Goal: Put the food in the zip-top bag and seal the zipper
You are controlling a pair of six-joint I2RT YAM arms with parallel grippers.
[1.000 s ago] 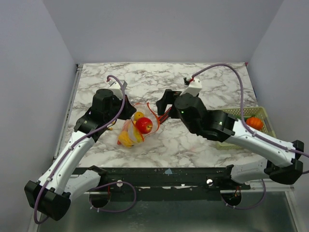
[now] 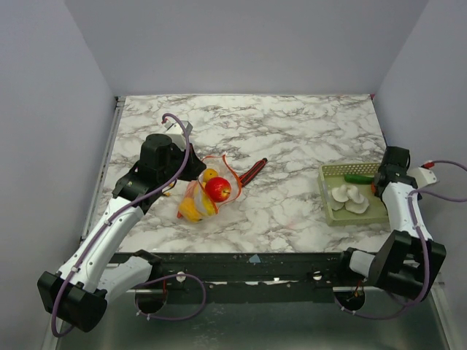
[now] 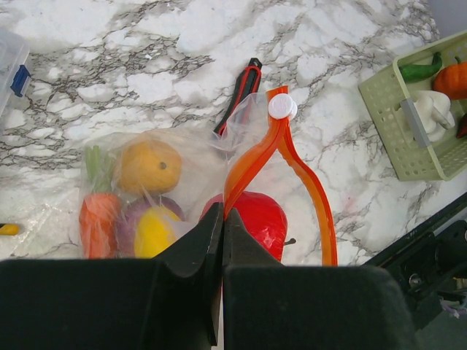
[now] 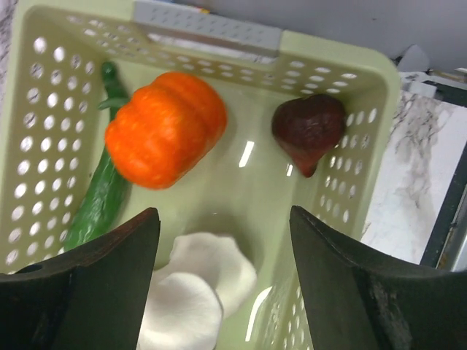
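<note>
The zip bag (image 2: 203,204) lies at centre-left with a carrot (image 3: 100,222), yellow fruits (image 3: 149,166) and a red apple (image 2: 219,188) inside. My left gripper is shut at its orange zipper edge. My right gripper hangs part open over the green basket (image 2: 328,219), nothing seen between its fingers. The basket holds an orange pepper (image 4: 164,127), a dark red root-like item (image 4: 308,127), a green cucumber (image 4: 98,200) and white mushroom-like pieces (image 4: 211,270).
A red-and-black tool (image 2: 254,171) lies right of the bag. The back and middle of the marble table are clear. A clear container (image 3: 9,69) sits at the left wrist view's edge.
My right arm has swung from beside the bag to over the basket at the far right. My left arm and the bag look unchanged.
</note>
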